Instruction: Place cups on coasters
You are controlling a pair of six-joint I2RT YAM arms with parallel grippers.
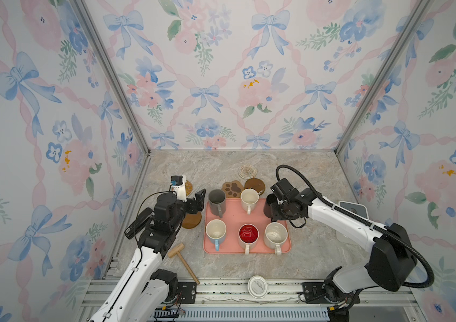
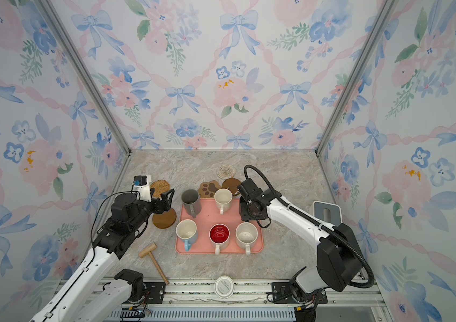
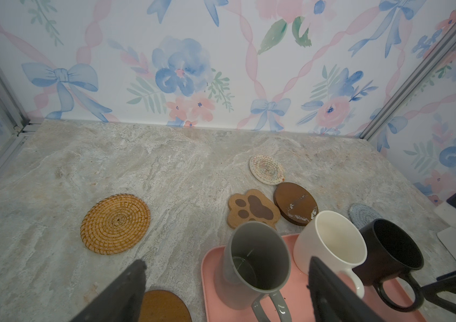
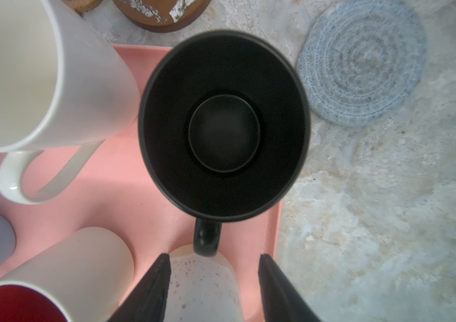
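Note:
The pink tray (image 1: 230, 221) holds several cups: grey (image 3: 254, 273), white (image 3: 329, 247), black (image 4: 222, 128), blue-handled (image 1: 216, 231), red-inside (image 1: 248, 235) and speckled (image 1: 275, 236). My left gripper stands open to the left of the grey cup, its fingers blurred either side of the cup in the wrist view. My right gripper is open over the black cup's handle, nothing held. Coasters lie around the tray: woven (image 3: 115, 222), paw-shaped (image 3: 252, 206), dark wooden (image 3: 295, 201), cream (image 3: 266, 167), blue (image 4: 360, 61) and round wooden (image 3: 160, 308).
A wooden mallet (image 1: 185, 263) lies front left. A pale lidded object (image 2: 327, 214) sits at the right. The back and right of the counter have bare stretches.

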